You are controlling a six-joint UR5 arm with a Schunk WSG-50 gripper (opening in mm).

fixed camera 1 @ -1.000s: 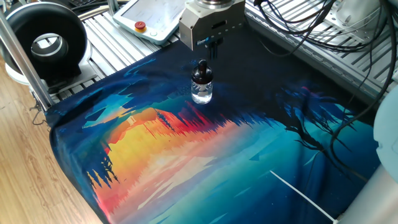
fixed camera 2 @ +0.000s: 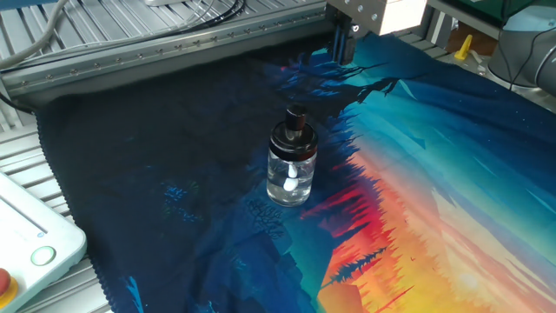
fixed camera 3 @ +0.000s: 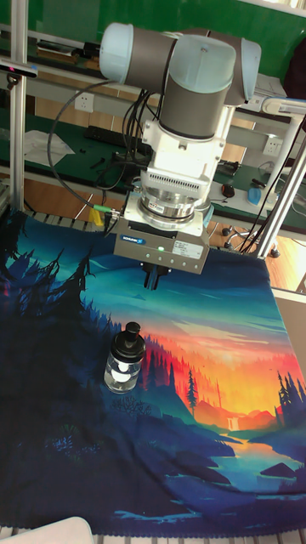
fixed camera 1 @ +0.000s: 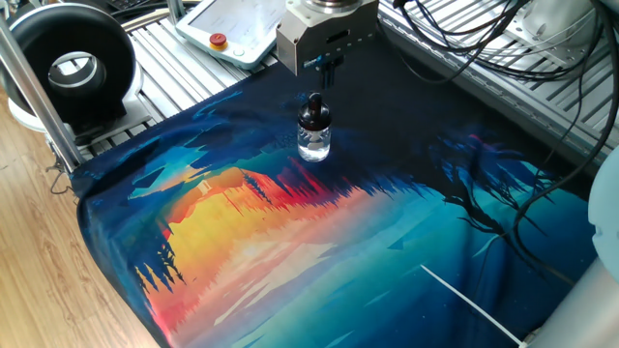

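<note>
A small clear glass bottle [fixed camera 1: 314,143] with a black dropper-style cap stands upright on the patterned cloth. In exterior view 2 the same bottle [fixed camera 2: 291,178] holds clear liquid and something white. My gripper [fixed camera 1: 331,83] is up above the cloth, pointing down, apart from the bottle. Exterior view 2 has the gripper [fixed camera 2: 345,57] behind and to the right of the bottle; in exterior view 3 the gripper [fixed camera 3: 154,283] appears beyond its cap. The dark fingers look close together and nothing shows between them, but the finger gap is too small to judge.
The landscape-print cloth [fixed camera 1: 290,261] covers the table and is clear around the bottle. A teach pendant [fixed camera 1: 232,24] with a red button lies at the back. Black cables [fixed camera 1: 527,58] run along the right side, and a black spool [fixed camera 1: 73,72] stands at left.
In exterior view 1 my gripper has shifted very slightly to the left over the last second. The bottle and cloth have not moved.
</note>
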